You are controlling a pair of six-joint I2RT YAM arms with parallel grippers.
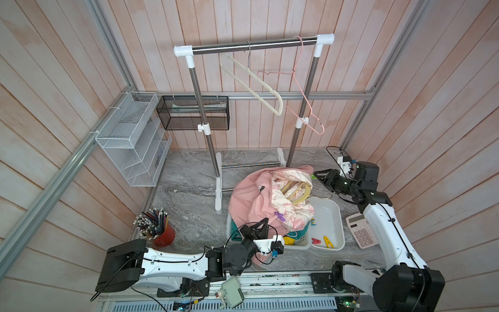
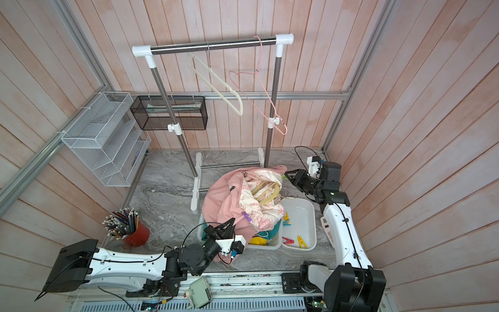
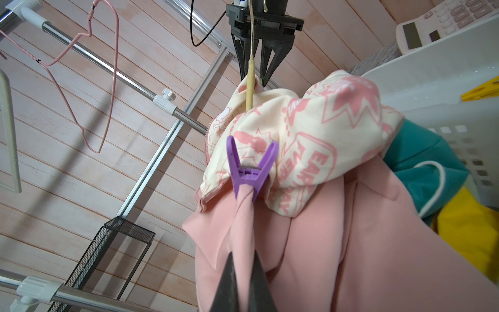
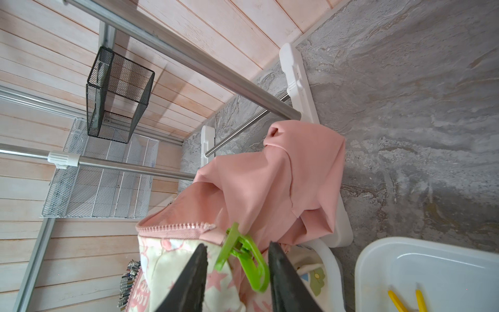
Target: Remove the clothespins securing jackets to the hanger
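A pink jacket [image 1: 252, 195] with a cream, pink-printed lining [image 3: 296, 145] lies heaped over a white basket, a pale yellow hanger [image 1: 301, 195] inside it. A purple clothespin [image 3: 252, 176] grips the jacket's edge on the near side. My left gripper is shut on a narrow fold of pink cloth just below that pin. On the right side a green clothespin [image 4: 255, 275] sits at the jacket's edge by the zipper. My right gripper is partly open, its two fingers standing either side of the green pin in the right wrist view; contact cannot be told.
A white tray [image 1: 339, 228] with several loose clothespins stands right of the basket, a calculator [image 1: 362, 230] beyond it. The rack [image 1: 254, 46] behind holds two empty hangers. A red pen cup [image 1: 165, 236] is at left.
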